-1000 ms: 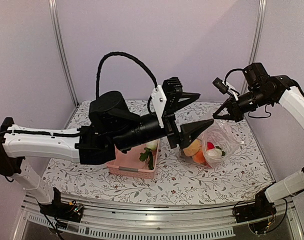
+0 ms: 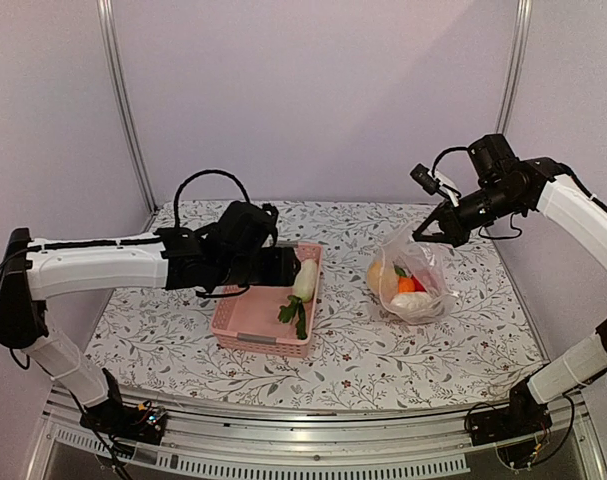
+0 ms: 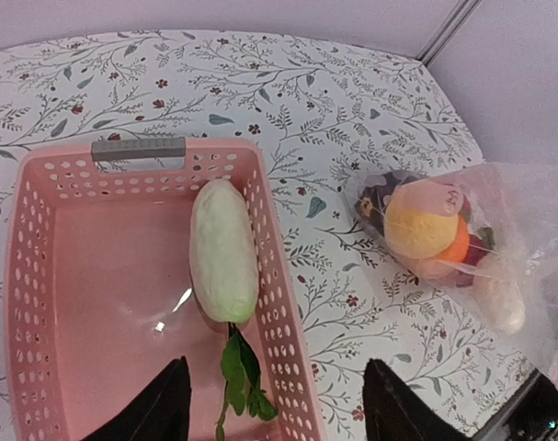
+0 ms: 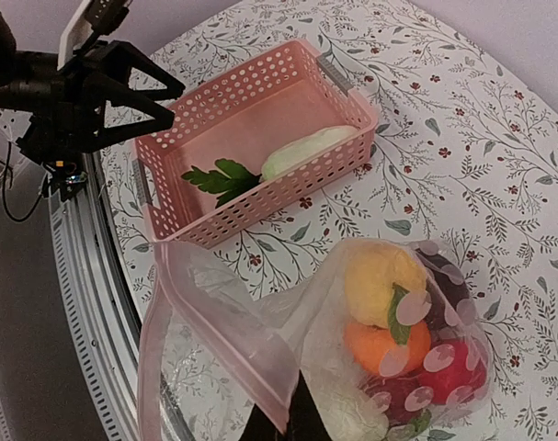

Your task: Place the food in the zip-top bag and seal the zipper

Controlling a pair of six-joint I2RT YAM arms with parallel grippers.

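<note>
A long white vegetable with green leaves [image 3: 225,253] lies in the pink basket [image 2: 264,343], along its right side. Over the basket, my left gripper stands open, its fingers wide apart and nothing between them; its leaves show below and between the fingertips. The clear zip top bag [image 4: 260,335] sits right of the basket with its mouth gaping. Inside it are a yellow piece [image 4: 380,280], an orange piece [image 4: 387,347], a red piece [image 4: 453,366] and other food. My right gripper is shut on the bag's rim, holding it up.
Patterned cloth covers the table [image 2: 343,370], with free room in front of the bag and behind the basket. Walls rise at the back and both sides. A metal rail [image 2: 253,430] runs along the front edge.
My left gripper has drawn back from beside the bag to over the basket. The right gripper is now left of where it was.
</note>
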